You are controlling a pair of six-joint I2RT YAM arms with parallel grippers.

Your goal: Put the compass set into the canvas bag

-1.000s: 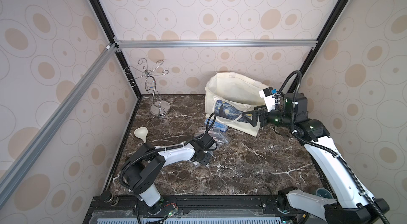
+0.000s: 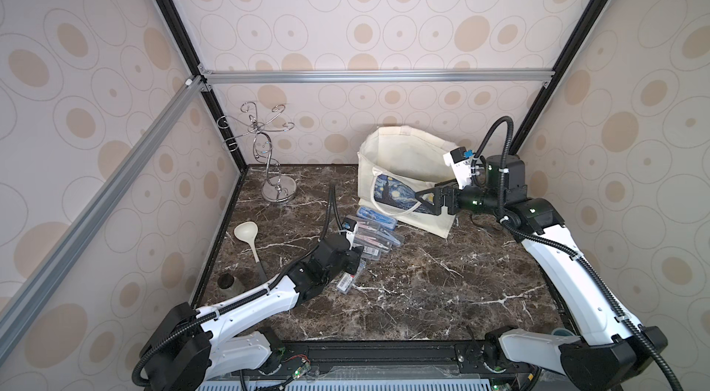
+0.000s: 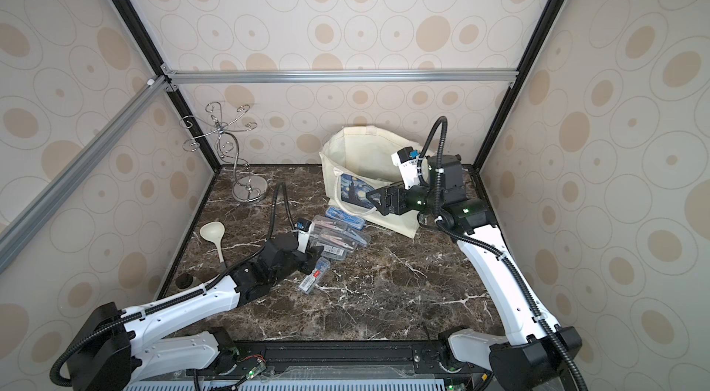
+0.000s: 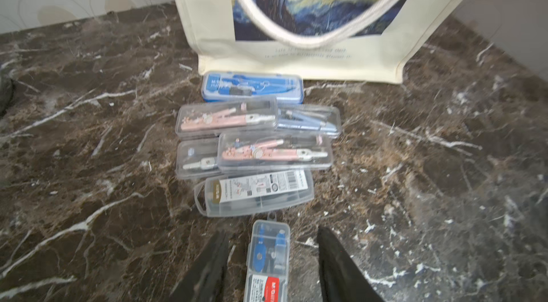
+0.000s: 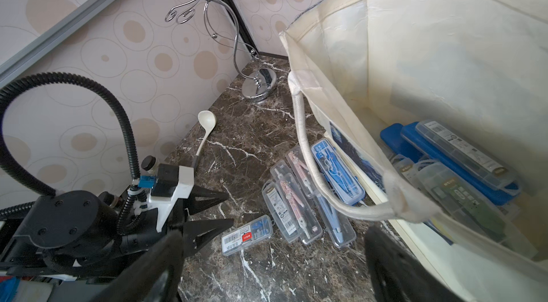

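Observation:
Several clear compass cases (image 4: 257,193) lie on the marble counter before the cream canvas bag (image 2: 403,139); more cases (image 5: 462,153) are inside it. My left gripper is above the small case nearest the front, its fingers apart on either side of it in the left wrist view; whether it touches or grips the case is unclear. My right gripper hangs open at the bag's near rim, nothing visible between its fingers.
A chrome stand (image 2: 279,187) is at the back left, a white ladle (image 2: 246,232) at the left. The front right of the counter is clear. Walls enclose the sides and back.
The left arm has risen and stretched out, its wrist shifting back and left. The right arm has moved slightly left and toward the bag's interior.

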